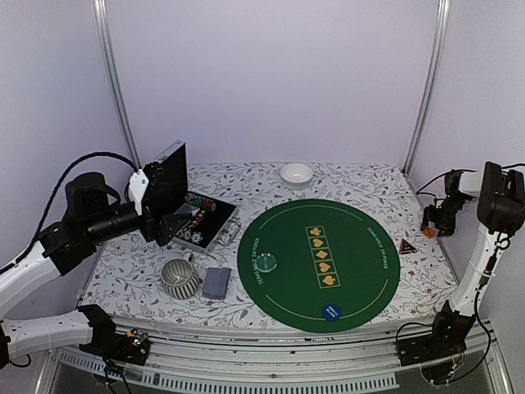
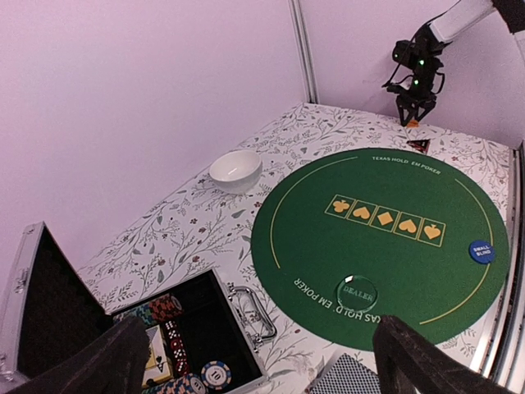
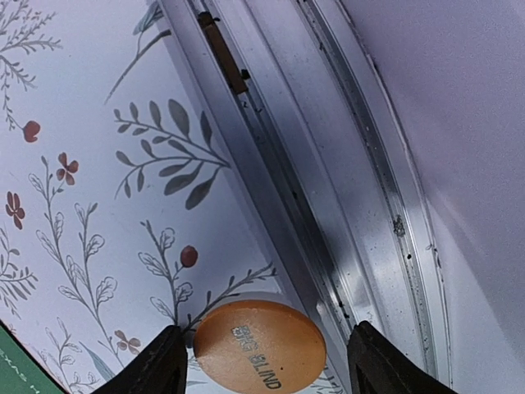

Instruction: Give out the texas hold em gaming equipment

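An orange BIG BLIND button (image 3: pixel 258 345) lies at the table's right edge beside the metal rail; my right gripper is low over it, fingers either side, part open; contact is unclear. My left gripper hangs open near the chip case (image 1: pixel 207 220), which stands with lid up, chips and cards inside. The green poker mat (image 1: pixel 316 287) carries a clear DEALER button (image 2: pixel 357 293) and a blue SMALL BLIND button (image 2: pixel 481 251). A dark triangular piece (image 1: pixel 407 246) lies right of the mat.
A white bowl (image 1: pixel 296 174) stands at the back. A striped pot (image 1: pixel 180 279) and grey pad (image 1: pixel 216 282) are at the front left. A wall rises beside the right gripper.
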